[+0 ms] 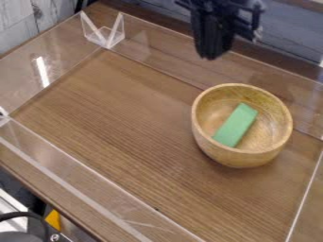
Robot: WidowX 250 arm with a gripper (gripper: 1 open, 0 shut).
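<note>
My gripper (210, 43) hangs at the top centre-right, its dark body partly out of frame; whether its fingers are open or shut is unclear. Below it and to the right, a tan round bowl (270, 110) rests on the wooden surface with a green block (233, 126) lying inside it.
A clear plastic container (104, 28) stands at the back left. Dark cables and a small yellow item (51, 219) sit at the lower-left edge. The left and middle of the wooden surface are clear.
</note>
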